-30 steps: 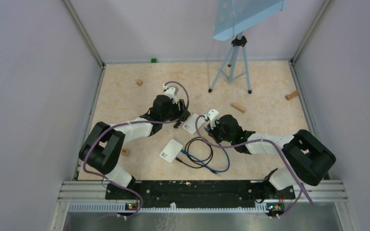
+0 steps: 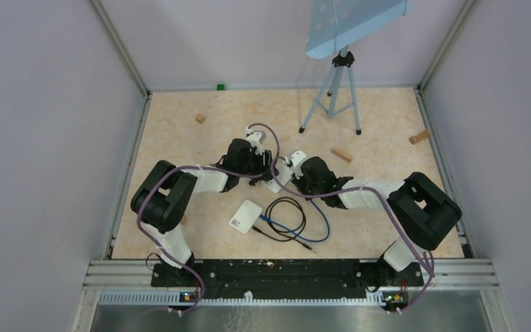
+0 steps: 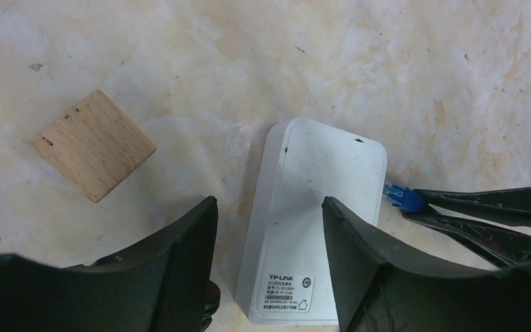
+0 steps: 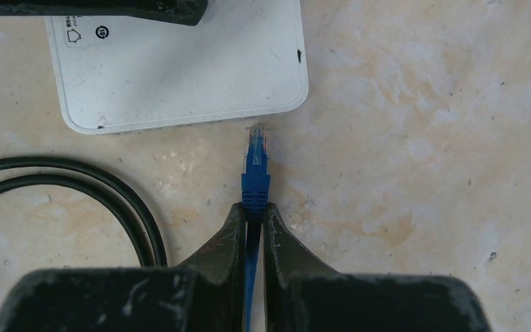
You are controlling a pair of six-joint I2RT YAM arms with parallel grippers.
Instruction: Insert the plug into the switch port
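The white switch point(image 3: 318, 173) lies flat, its label side up, in the left wrist view. My left gripper is part open there; one finger stands left of the switch and the other overlaps its top face, with nothing gripped. In the right wrist view, my right gripper is shut on the blue cable behind the clear plug point(image 4: 256, 146). The plug's tip points at the near edge of the switch point(image 4: 180, 76), with a small gap between them. The port openings are hidden from above. From the top, both grippers face each other around the switch point(image 2: 280, 178).
Nearer the front lies a second white box point(image 2: 245, 216) beside coiled black cable point(image 2: 269, 210), and the blue cable point(image 2: 326, 225) runs from it to my right gripper. A wooden block point(image 3: 95, 145) sits left of the switch. Other wooden blocks and a tripod point(image 2: 339, 90) stand farther back.
My left gripper has moved right and slightly toward the front, over the switch. My right gripper has shifted left and slightly back, bringing the plug closer to the switch.
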